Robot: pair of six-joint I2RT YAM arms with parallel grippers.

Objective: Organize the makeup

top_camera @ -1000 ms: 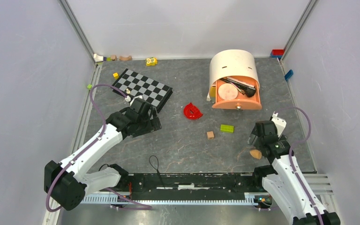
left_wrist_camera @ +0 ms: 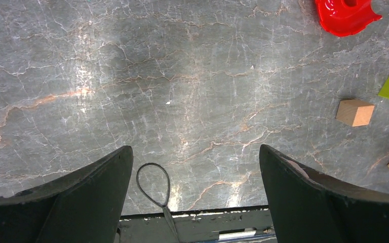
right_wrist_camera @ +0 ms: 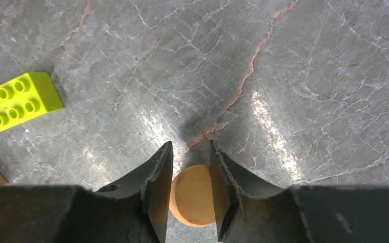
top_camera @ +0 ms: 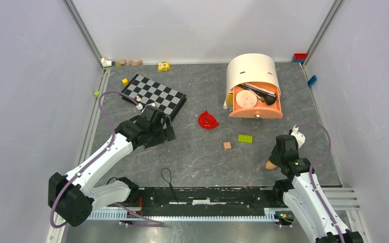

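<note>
The makeup organizer (top_camera: 248, 66) stands at the back right, its orange drawer (top_camera: 256, 114) pulled out, holding black brushes (top_camera: 269, 99) and a pink round compact (top_camera: 245, 99). A tan rounded piece (top_camera: 270, 165) lies at the front right. My right gripper is low over it, fingers part open, with the piece's round face (right_wrist_camera: 190, 195) between and just behind the fingertips; whether they touch it I cannot tell. My left gripper hangs open over bare table, nothing between its fingers.
A red piece (top_camera: 207, 120), a wooden cube (top_camera: 227, 146) and a green brick (top_camera: 245, 138) lie mid-table. A checkered board (top_camera: 157, 91) sits at the back left. A black cable loop (top_camera: 166, 176) lies at the front. Small toys line the back edge.
Over the last second my right arm has shifted slightly left and down over the tan piece. The left arm has shifted very slightly right and the tan piece slightly left; the other objects look unchanged.
</note>
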